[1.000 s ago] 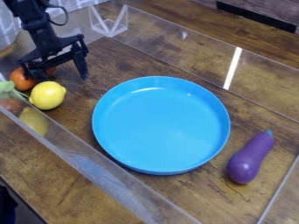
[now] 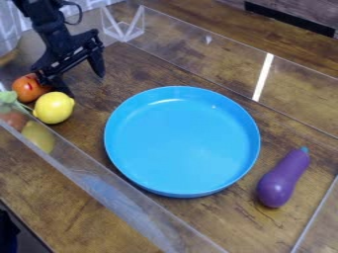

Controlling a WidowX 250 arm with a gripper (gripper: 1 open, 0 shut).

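Note:
The black gripper (image 2: pixel 69 63) hangs at the upper left, its fingers spread open just above and behind a red-orange tomato-like item (image 2: pixel 30 87). A yellow lemon (image 2: pixel 54 108) lies in front of that item, and a pale green vegetable (image 2: pixel 8 102) is at the left edge, partly cut off. A large blue plate (image 2: pixel 183 140) fills the middle. A purple eggplant (image 2: pixel 282 180) lies at the lower right.
Clear low walls (image 2: pixel 158 210) border the wooden work surface (image 2: pixel 158 69). Bare wood lies behind the plate and to its right, above the eggplant.
The gripper has shifted slightly and risen a little from around the red-orange item, which now shows more clearly. The plate, lemon and eggplant look unmoved.

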